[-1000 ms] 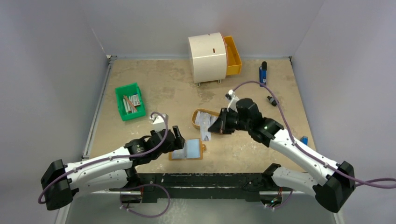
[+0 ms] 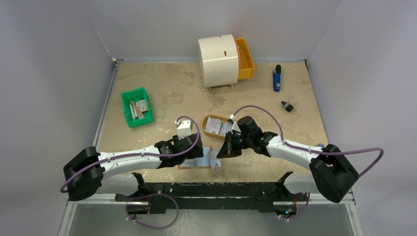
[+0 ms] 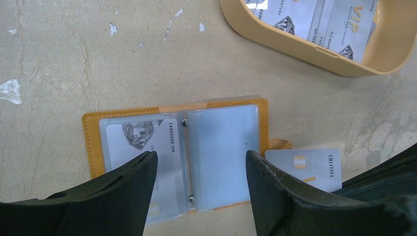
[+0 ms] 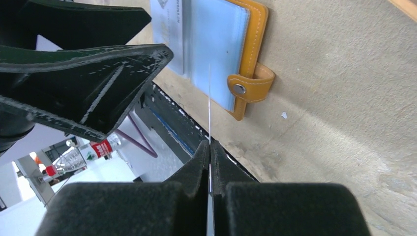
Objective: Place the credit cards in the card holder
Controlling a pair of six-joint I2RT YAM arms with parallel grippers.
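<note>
The tan card holder (image 3: pixel 263 123) lies spread flat, with two clear pockets. Its left pocket shows a diamond-print card (image 3: pixel 147 140); the right pocket (image 3: pixel 223 152) looks plain pale blue. My left gripper hovers over the holder, fingers apart and nothing between them. Shut on a thin card (image 4: pixel 210 118), seen edge-on in the right wrist view, is my right gripper. In the left wrist view that card (image 3: pixel 310 166) sits beside the holder's right edge, partly over its strap. The strap (image 4: pixel 253 84) with a snap button sticks out from that edge.
Behind the holder, a tan tray (image 2: pixel 205 129) contains more cards (image 2: pixel 215 125). A green basket (image 2: pixel 124 109) stands at left and a white drum (image 2: pixel 219 61) at the back. Both grippers are close together over the holder; the table's right side is mostly bare.
The right gripper has come forward and left with its card, from beside the tray to the holder's right edge. My left gripper has moved right over the holder.
</note>
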